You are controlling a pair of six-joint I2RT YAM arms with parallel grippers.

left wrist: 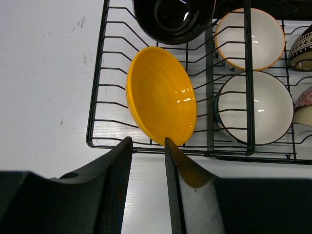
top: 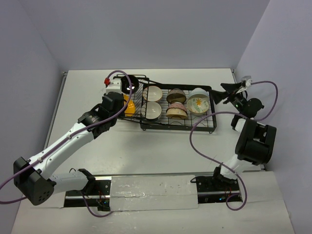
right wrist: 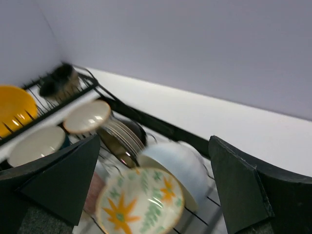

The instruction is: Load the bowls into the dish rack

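Note:
The black wire dish rack [top: 178,127] holds several bowls. Nearest its right end, a floral bowl [top: 198,105] leans with its patterned face showing, and a pale bowl [right wrist: 176,163] stands behind it. To the right of the rack, my right gripper [top: 220,93] is open and empty. At the left end, a yellow bowl [left wrist: 163,97] and a black bowl [left wrist: 175,17] sit in the raised section. My left gripper is a little open over the front of that section, nothing between its fingers.
White bowls [left wrist: 256,107], a dark patterned bowl [top: 176,95] and a pink-rimmed bowl [top: 176,111] fill the middle of the rack. The table [top: 161,148] in front is clear. Walls stand behind and to the right.

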